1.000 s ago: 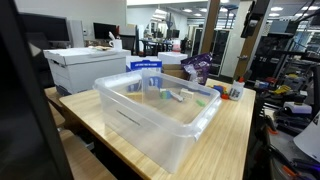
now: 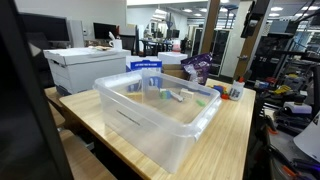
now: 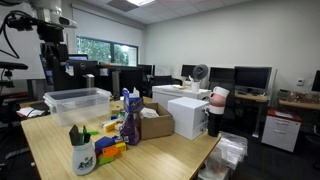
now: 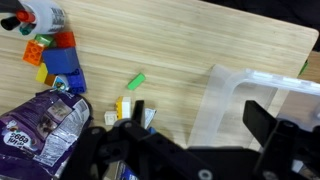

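Observation:
High above the table, my gripper points down with its two dark fingers wide apart and nothing between them. Below it in the wrist view, the clear plastic bin (image 4: 212,105) lies to the right. Bare wood, a small green piece (image 4: 136,81) and some white and yellow pieces (image 4: 123,108) lie toward the left. Along the left edge are blue, red and yellow blocks (image 4: 64,60), a purple bag (image 4: 43,132) and a cup (image 4: 42,14). In the second exterior view, the same cup (image 3: 83,157) holds dark-tipped items.
Beyond the bin stand a white box (image 2: 85,70) and a brown cardboard box (image 3: 156,125). A stack of cups (image 3: 217,98) stands near the far table edge. Bare wood (image 2: 225,140) shows on the bin's right side.

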